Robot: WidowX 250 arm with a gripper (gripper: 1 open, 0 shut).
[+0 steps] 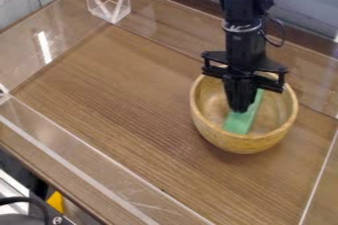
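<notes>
The black arm reaches down from the top, its gripper (pixel 240 103) low in a tan bowl (pixel 219 134) at the right. A mint-green flat object (pixel 240 122) lies in the bowl, just below the fingertips and partly hidden by them. The fingers look close together; whether they touch or hold the green object is hard to tell.
A clear plastic container (pixel 109 4) stands at the back left of the wooden table (pixel 106 101). The middle and left of the table are otherwise clear. A small yellow item (pixel 55 199) and a dark cable are at the lower left corner.
</notes>
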